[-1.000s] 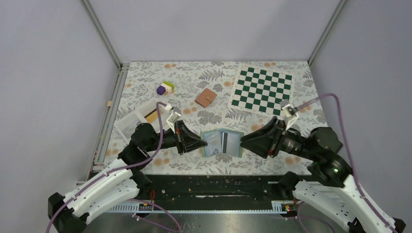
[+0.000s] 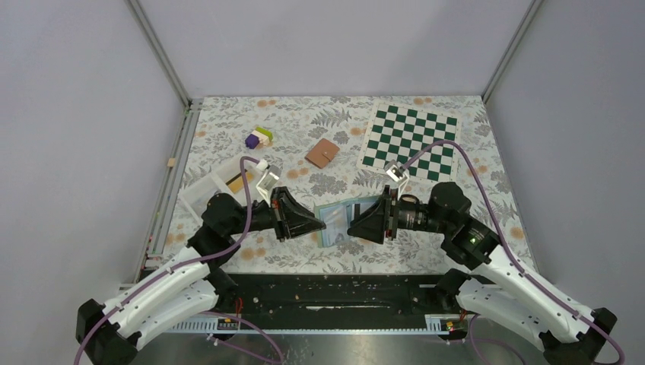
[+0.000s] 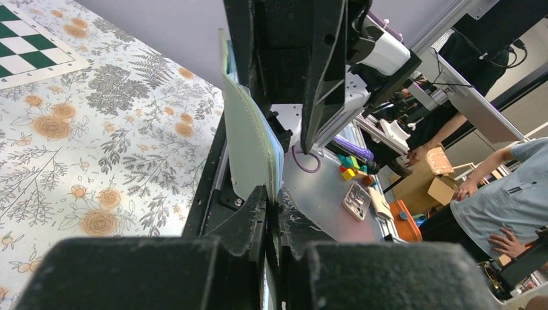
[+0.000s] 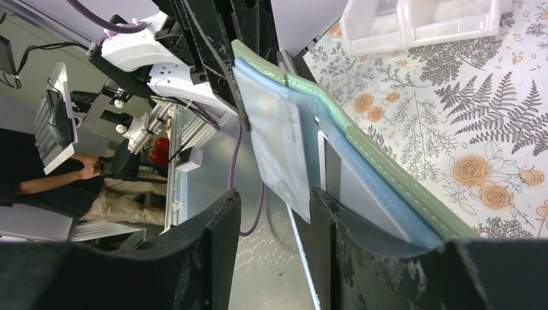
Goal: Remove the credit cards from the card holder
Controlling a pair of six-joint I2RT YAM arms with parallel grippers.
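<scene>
The card holder (image 2: 332, 226) is unfolded above the table, with a pale green cover and clear bluish sleeves. My left gripper (image 2: 322, 225) is shut on its left edge; in the left wrist view the cover (image 3: 249, 139) runs down between the fingertips. In the right wrist view a white sleeve insert (image 4: 279, 132) and a grey card with a white edge (image 4: 355, 187) show inside. My right gripper is part open at the holder's inner side, nothing seen gripped. One finger (image 4: 323, 223) overlaps the page there; whether it touches, I cannot tell.
A white divided tray (image 2: 204, 195) lies beside the left arm. Behind the holder are a brown wallet (image 2: 322, 153), small coloured blocks (image 2: 259, 138) and a green-white checkerboard (image 2: 411, 141). The patterned table is clear around the wallet.
My right gripper has come leftward from beside the holder to in front of its right page, now covering part of it. The left gripper and holder have shifted only slightly.
</scene>
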